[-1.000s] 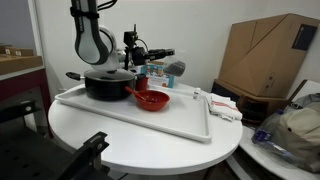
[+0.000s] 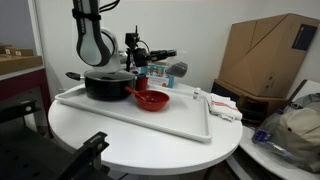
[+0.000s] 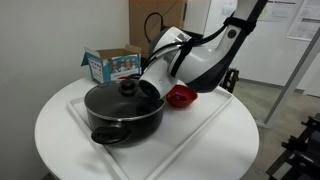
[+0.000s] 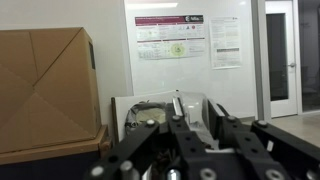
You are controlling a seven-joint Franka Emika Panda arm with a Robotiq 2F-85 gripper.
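Above the back of the tray, my gripper [image 2: 171, 60] points right, shut on a greyish see-through object [image 2: 178, 69] that looks like a cup. Part of this object [image 4: 200, 110] shows beyond the dark fingers in the wrist view. A black lidded pot [image 2: 108, 83] sits on the left of the white tray [image 2: 180, 121]. To its right is a red bowl [image 2: 155, 104], below and in front of the gripper. From the other side, the arm passes over the pot [image 3: 120, 112] and hides the gripper.
A red container [image 2: 141, 83] stands behind the bowl. Folded white cloths [image 2: 222, 107] lie at the table's right edge, and a blue-and-white box [image 3: 112, 64] stands at the table's edge. The tray's right half is clear.
The arm and the held object have shifted very slightly right. The pot, bowl and tray are where they were.
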